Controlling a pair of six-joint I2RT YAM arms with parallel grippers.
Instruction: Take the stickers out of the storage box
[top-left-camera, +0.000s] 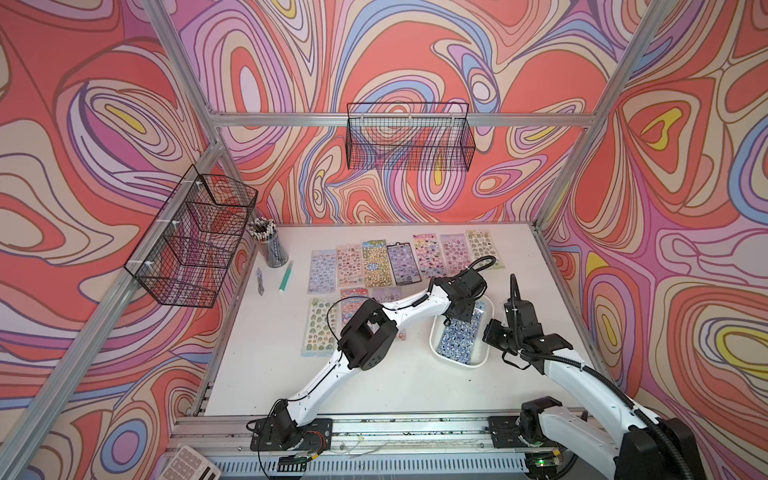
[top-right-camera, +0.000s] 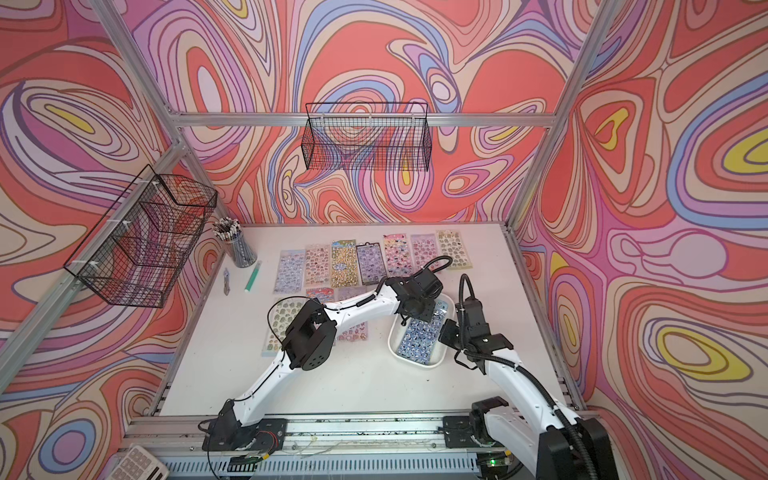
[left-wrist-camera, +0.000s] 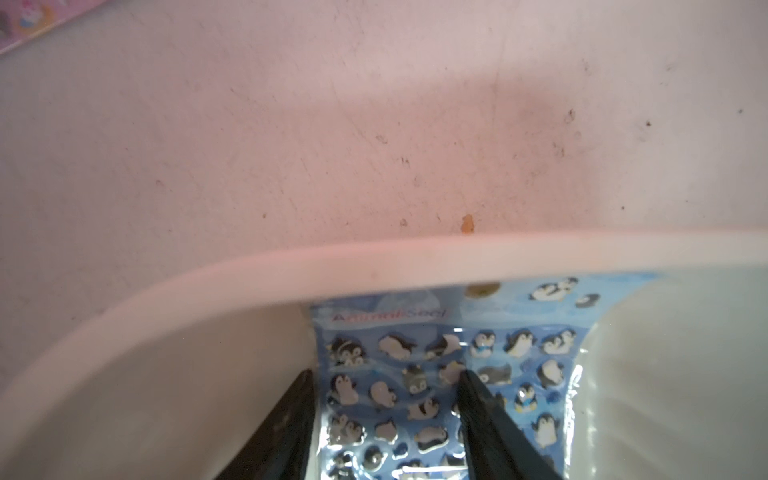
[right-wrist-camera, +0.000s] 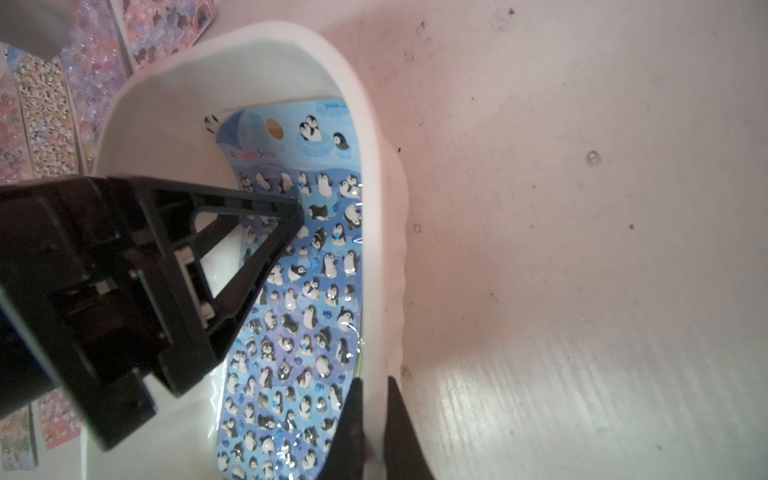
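Observation:
The white storage box (top-left-camera: 436, 345) holds a blue penguin sticker sheet (top-right-camera: 414, 342), lying lengthwise inside. My left gripper is inside the box over the upper part of the sheet, fingers apart; the right wrist view shows its fingertips down at the sheet (right-wrist-camera: 296, 320). My right gripper is shut at the box's right rim, its fingertips on either side of or against the thin wall (right-wrist-camera: 376, 240); whether it pinches the rim is hard to tell.
Several other sticker sheets (top-left-camera: 376, 264) lie in rows at the back and left of the table (top-left-camera: 248, 360). A pen holder (top-left-camera: 273, 248) and a green pen (top-left-camera: 285, 277) are at the left. The table's right and front are mostly clear.

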